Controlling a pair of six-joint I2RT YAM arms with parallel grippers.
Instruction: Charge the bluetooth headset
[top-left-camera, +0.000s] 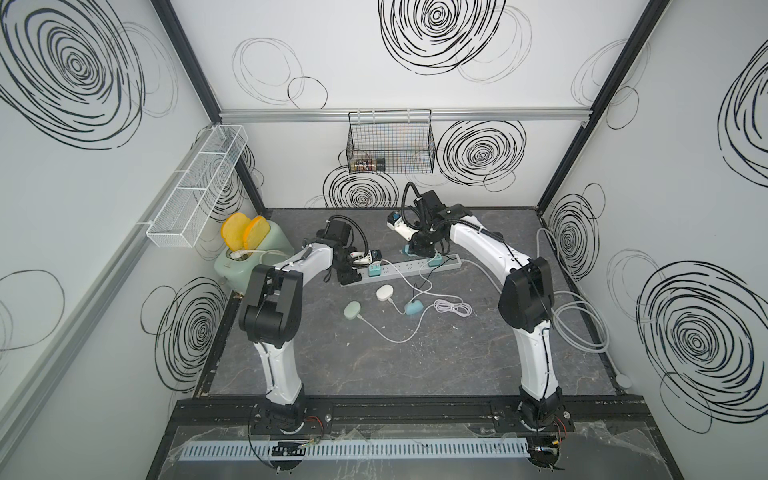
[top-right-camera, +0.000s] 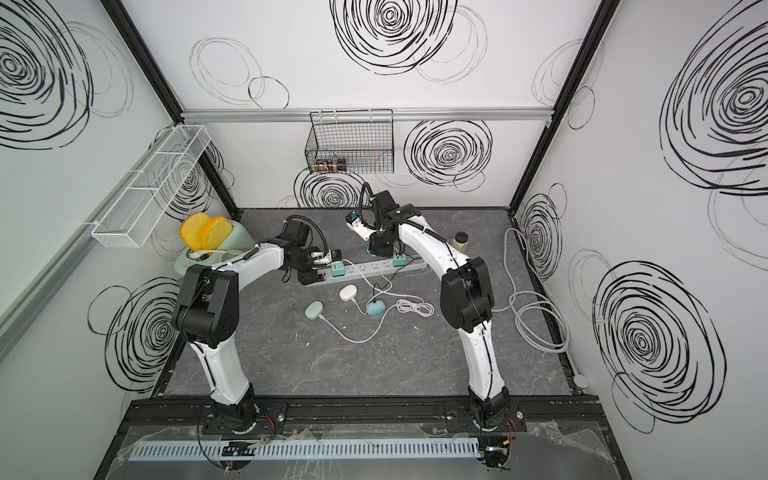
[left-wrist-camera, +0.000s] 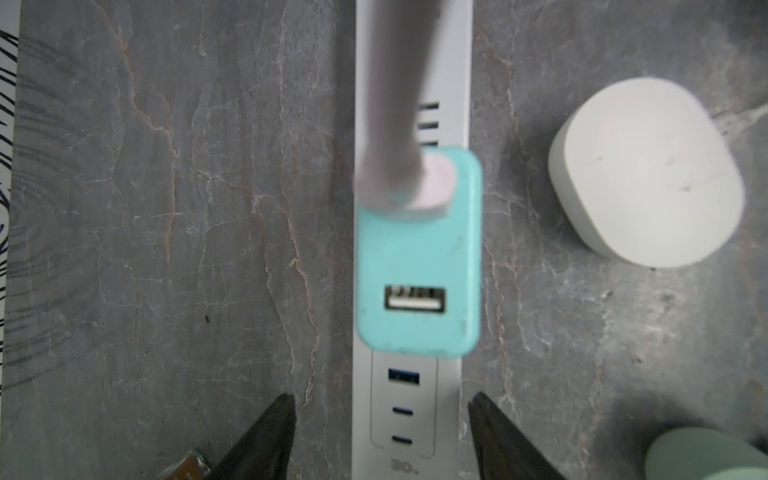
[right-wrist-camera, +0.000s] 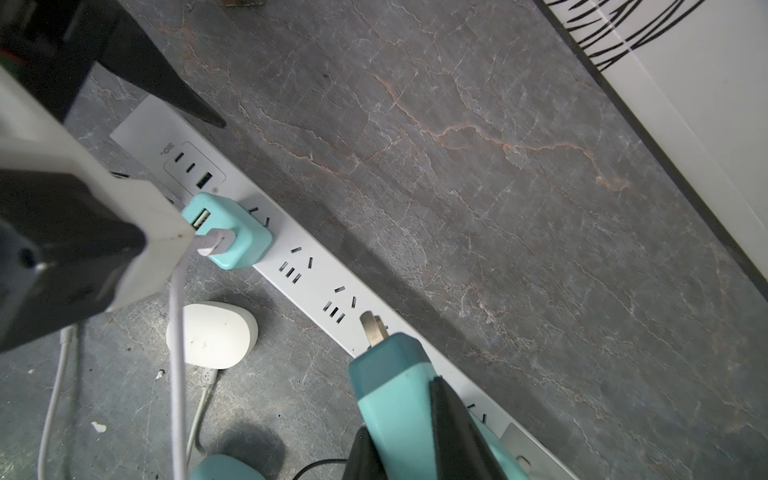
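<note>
In the right wrist view my right gripper is shut on a teal charger (right-wrist-camera: 393, 388), its metal prongs exposed and pointing forward above the white power strip (right-wrist-camera: 302, 264). A second teal charger (left-wrist-camera: 420, 260), with a white cable plug in it, sits on the strip. My left gripper stands open above the strip's USB end, with the bare strip between its fingers. Another teal charger (top-left-camera: 434, 261) is at the strip's right end. White (top-left-camera: 385, 293), pale green (top-left-camera: 352, 309) and blue (top-left-camera: 413, 307) cases lie in front; which one is the headset cannot be told.
White cables, one coiled (top-left-camera: 453, 309), cross the table around the cases. A green toaster (top-left-camera: 254, 260) stands at the left. A wire basket (top-left-camera: 390, 145) hangs on the back wall. The front of the table is otherwise clear.
</note>
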